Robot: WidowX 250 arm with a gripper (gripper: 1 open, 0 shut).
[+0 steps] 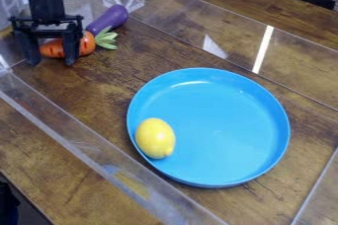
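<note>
My black gripper [50, 41] is at the upper left of the camera view, low over an orange carrot [86, 44] with green leaves, its fingers apart around the carrot's body. The carrot lies partly hidden behind it. A purple eggplant [109, 20] lies just behind the carrot.
A blue plate [224, 120] with a yellow lemon-like object [156, 138] on it fills the lower right. Clear walls border the wooden surface at left and right. The upper middle of the surface is free.
</note>
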